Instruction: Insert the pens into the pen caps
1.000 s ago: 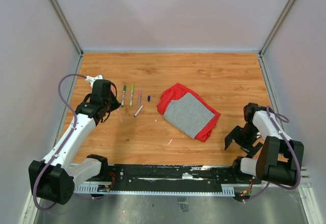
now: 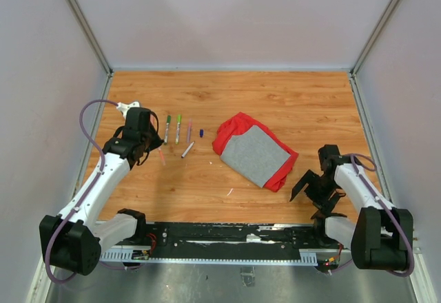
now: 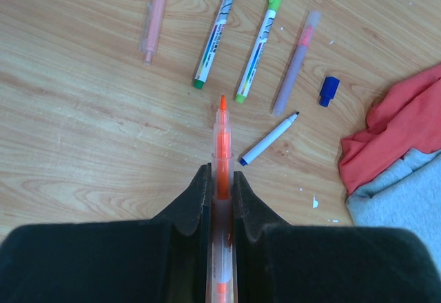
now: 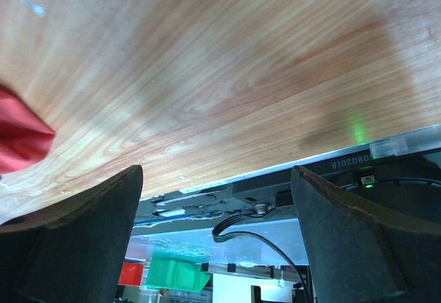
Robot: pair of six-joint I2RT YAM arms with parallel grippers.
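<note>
In the left wrist view, an orange pen point(image 3: 222, 144) with a clear barrel is pinched upright in the frame between the fingers of my left gripper. Its bare orange tip points away from me. A light blue pen point(image 3: 269, 140) lies uncapped on the table, dark tip showing. The small dark blue cap point(image 3: 329, 91) rests apart from it, farther right. Capped dark green point(image 3: 215, 38) and light green point(image 3: 256, 55) pens lie side by side, with a purple pen point(image 3: 292, 72) and a pink pen point(image 3: 157, 14) flanking them. My right gripper is open and empty.
A red and grey cloth point(image 2: 256, 153) is spread at mid-table, right of the pens. A small white scrap point(image 2: 230, 191) lies in front of it. Bare wood surrounds the cloth. The right gripper hangs near the front right edge.
My right arm has shifted left, its gripper now nearer the cloth. The left arm, pens and cloth look unmoved.
</note>
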